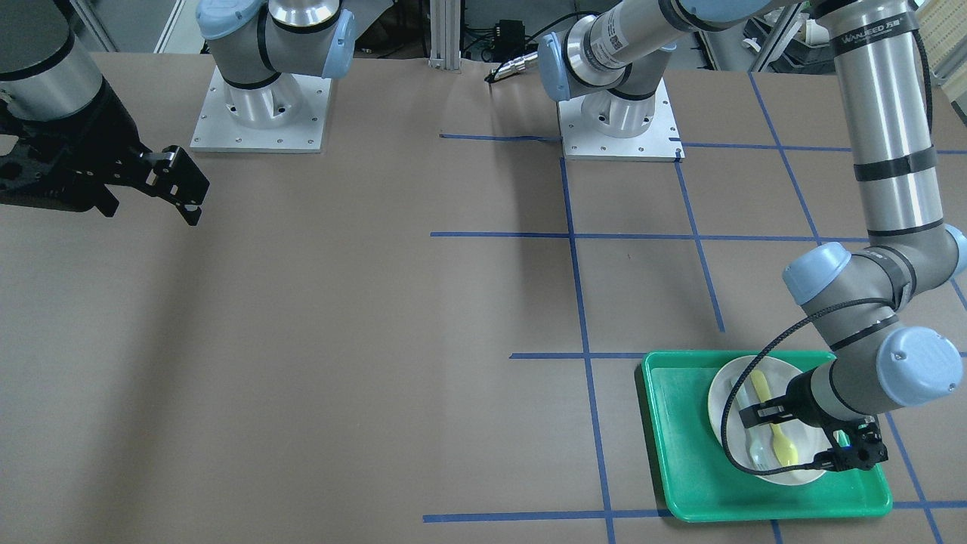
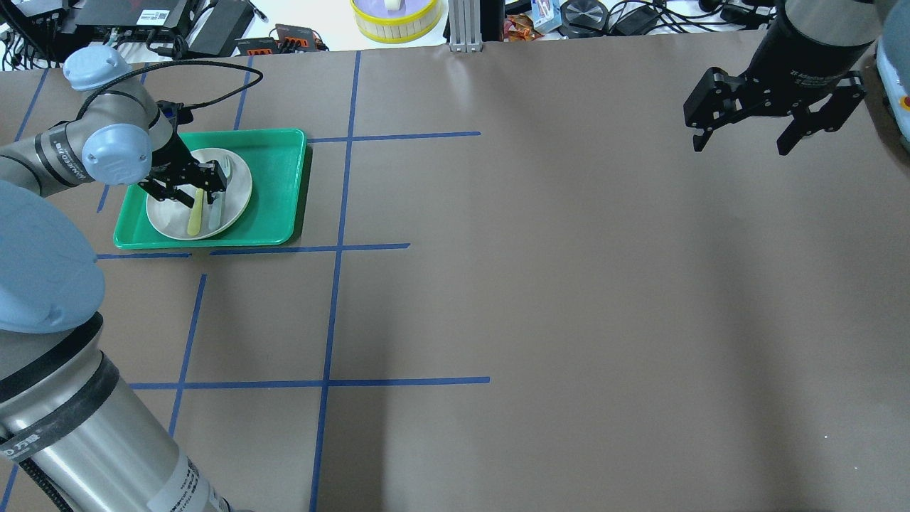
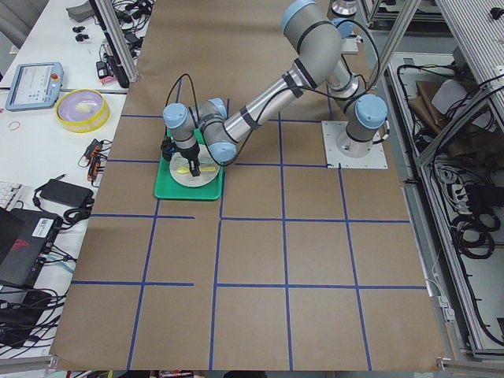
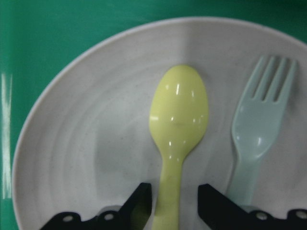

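In the left wrist view my gripper hangs open over a white plate point(image 4: 96, 124), its two fingertips either side of the handle of a yellow spoon point(image 4: 178, 112), apart from each other. A pale blue fork point(image 4: 257, 124) lies to the right of the spoon on the plate. The plate sits in a green tray point(image 1: 680, 435) at the lower right of the front view. From the top view, spoon point(image 2: 195, 217) and fork point(image 2: 217, 212) lie side by side beneath the gripper.
A second black gripper point(image 2: 772, 115) hangs at the far side, well apart from the tray. Other arm bases stand along an edge of the tabletop point(image 1: 381, 317), whose middle is bare. A yellow tub point(image 3: 83, 118) sits on the white side table.
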